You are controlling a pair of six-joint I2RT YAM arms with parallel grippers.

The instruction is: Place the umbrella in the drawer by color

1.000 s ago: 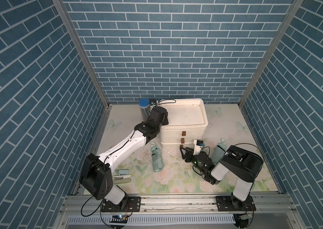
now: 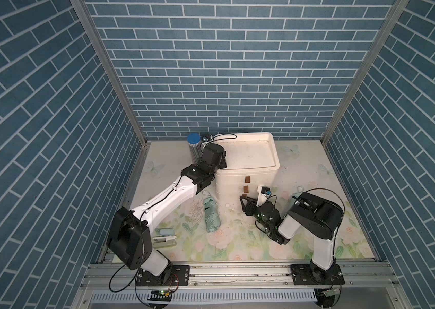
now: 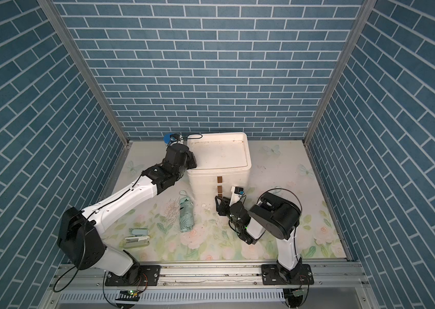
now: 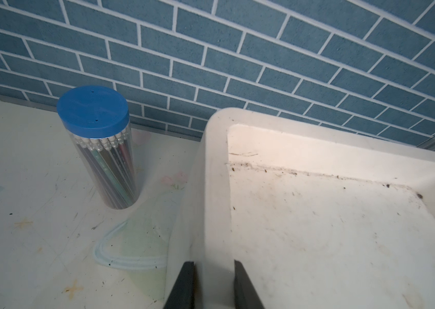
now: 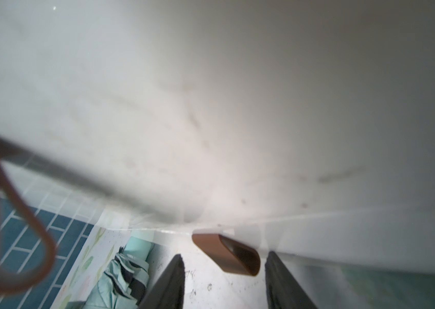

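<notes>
A white drawer box with brown pull tabs stands at the back centre. My left gripper is shut on the box's top left rim. Low at the box's front, my right gripper is part open; in its wrist view a brown tab sits just beyond the fingertips, under a white surface filling the top. A mint folded umbrella lies on the table left of front centre. Another mint item is mostly hidden behind the right arm.
A pencil tub with blue lid stands left of the box. A stapler and a small light-blue item lie at the front left. The table right of the box is mostly clear.
My right arm and gripper have shifted slightly leftward along the box's front. The left arm holds still at the rim.
</notes>
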